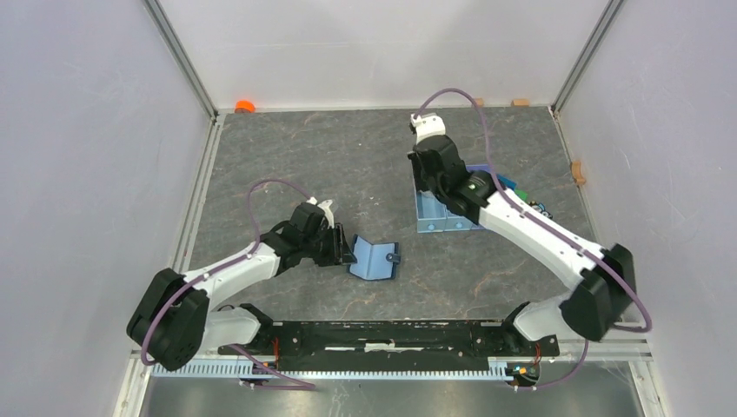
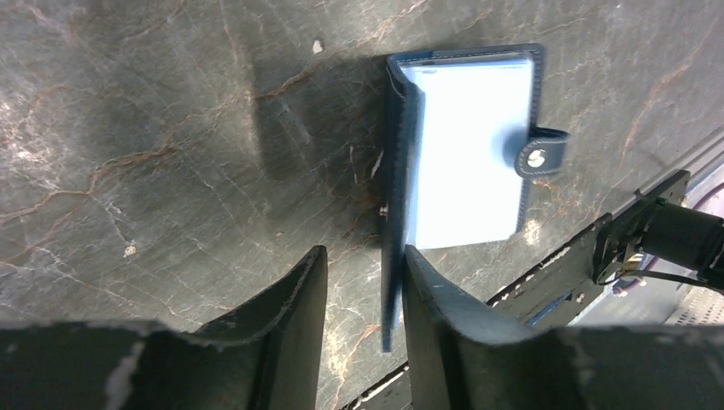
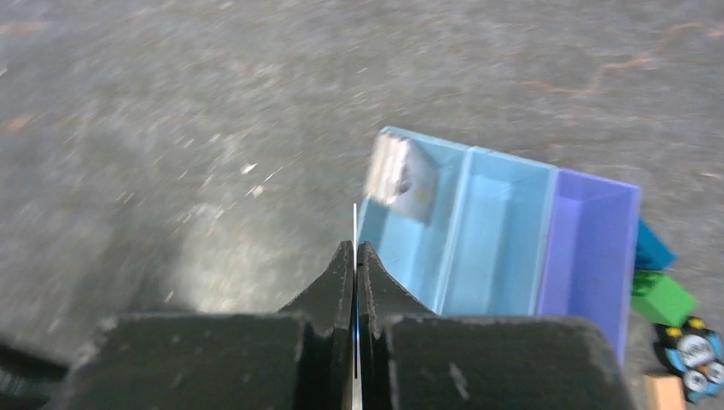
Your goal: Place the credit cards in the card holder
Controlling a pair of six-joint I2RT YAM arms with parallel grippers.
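Observation:
The card holder [image 2: 470,154], dark blue with clear pockets, lies spread on the table. My left gripper is open at its near corner; the cover's edge stands between the fingers, close to the right one. Seen edge-on in the right wrist view, a thin card [image 3: 354,226] is pinched in my right gripper, which is shut on it. That gripper is raised above the left side of the blue box [image 3: 504,222]. More cards [image 3: 403,179] lean in the box's left compartment. The held card's face is turned out of sight.
Right of the box lie a green block [image 3: 662,297], a blue block [image 3: 651,249], a penguin-like toy [image 3: 691,354] and a wooden block [image 3: 664,392]. An orange object [image 1: 245,106] sits at the back left. The table between holder and box is clear.

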